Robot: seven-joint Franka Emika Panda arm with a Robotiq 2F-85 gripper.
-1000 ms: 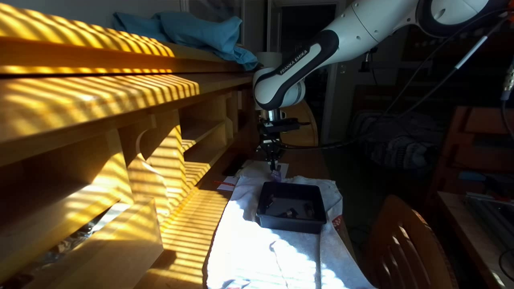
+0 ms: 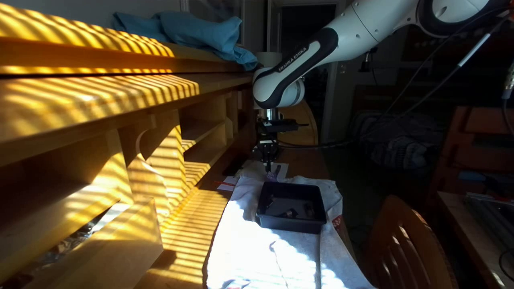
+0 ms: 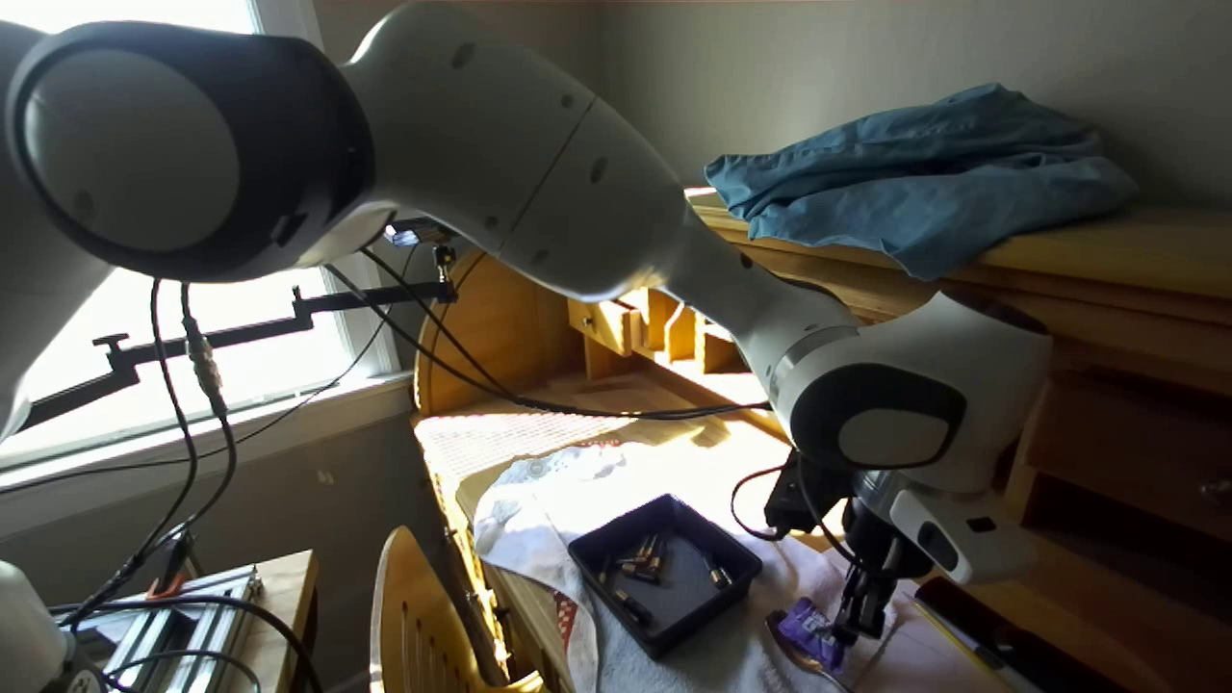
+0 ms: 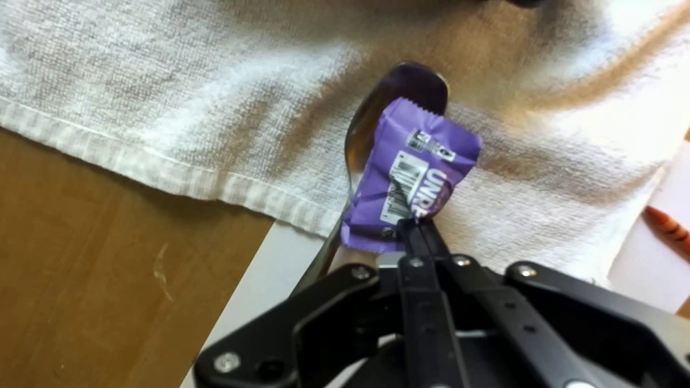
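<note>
A purple wrapped packet (image 4: 407, 174) with white print and a barcode lies partly over a metal spoon (image 4: 362, 129) on a whitish towel (image 4: 259, 116). My gripper is shut, its fingertips together at the packet's near edge. The wrapper is creased close to the tips, but I cannot tell whether a thin fold sits between them. From exterior view 2, the gripper (image 3: 849, 633) points down just beside the packet (image 3: 808, 629), low over the towel. In exterior view 1 the packet is small and dark under the gripper (image 2: 268, 168).
Next to the packet stands a dark tray (image 3: 664, 629) with several small brass-and-black pieces inside. An orange crayon (image 4: 669, 226) lies on white paper at the left of the towel. Wooden shelving (image 2: 168, 144) lines one side of the desk; a chair (image 2: 409, 245) stands opposite.
The gripper has shifted slightly left in exterior view 1, toward the shelving. The tray has stayed where it was.
</note>
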